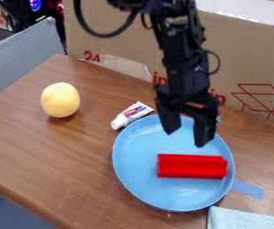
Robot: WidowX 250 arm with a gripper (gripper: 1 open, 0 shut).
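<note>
A long red block-like object (190,166) lies on the lower part of a light blue plate (146,179). Above it, over the back part of the plate, is my black gripper (187,130), open, its fingers apart and nothing seen between them. The red object lies clear of the fingers.
A pale yellow ball-like object (59,100) sits on the wooden table (55,152) at the left. A toothpaste tube (132,114) lies just behind the plate's left side. A folded light cloth (244,220) is at the front right. A cardboard box (253,72) stands along the back.
</note>
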